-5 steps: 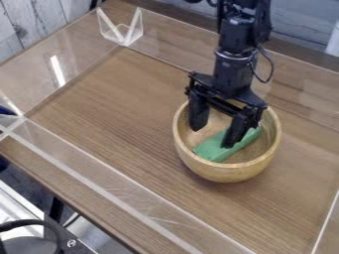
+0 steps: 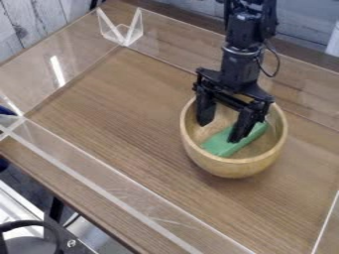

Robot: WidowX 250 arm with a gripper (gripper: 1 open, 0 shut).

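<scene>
A black robot arm reaches down from the top centre to my gripper (image 2: 225, 117), whose dark fingers stand open inside a round wooden bowl (image 2: 232, 167). A green oblong object (image 2: 239, 141) lies in the bowl, just below and between the fingers, partly hidden by them.
The wooden table top (image 2: 99, 129) is mostly clear to the left. A white wire-like holder (image 2: 121, 27) stands at the back left. Black cables lie at the lower left edge.
The gripper and arm have risen slightly, and the fingers sit a little differently over the green object. The bowl and green object have shifted slightly to the right.
</scene>
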